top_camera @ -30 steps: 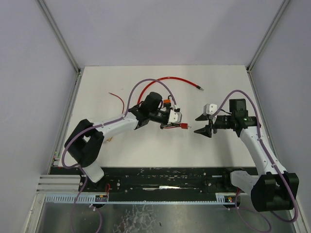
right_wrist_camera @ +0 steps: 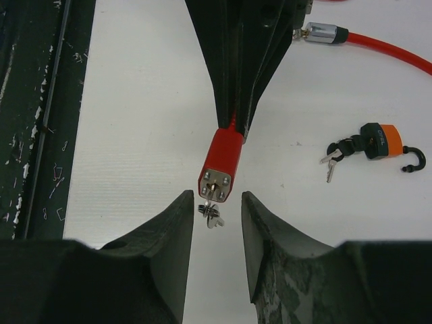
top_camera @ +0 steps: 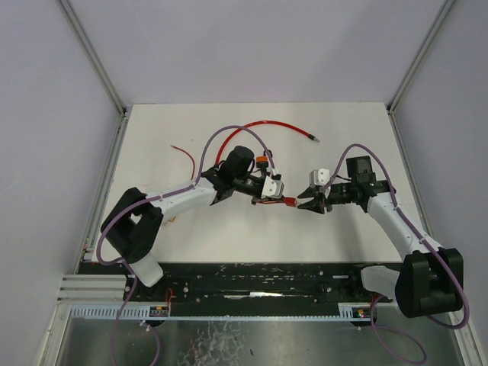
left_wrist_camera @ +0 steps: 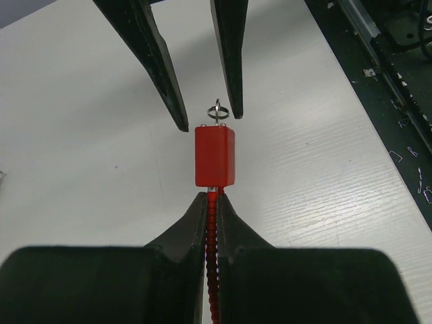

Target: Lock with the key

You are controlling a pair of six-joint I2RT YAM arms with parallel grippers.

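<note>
A red lock body (left_wrist_camera: 214, 155) on a red cord is held by my left gripper, which is shut on the cord just behind it. A small ring with a key (right_wrist_camera: 210, 213) sticks out of the red block's end. My right gripper is partly open, its two fingertips on either side of that ring, apparently not touching it. In the top view the right gripper (top_camera: 308, 198) faces the left one over the middle of the board.
A black padlock with an orange band (right_wrist_camera: 381, 140) and keys lies on the white board beyond. A red cable (top_camera: 267, 122) curves across the back. The front of the board (top_camera: 320, 236) is clear.
The right arm has moved left toward the red block, its fingers drawing closer around the end piece and nearer together. The left gripper has stayed about where it was.
</note>
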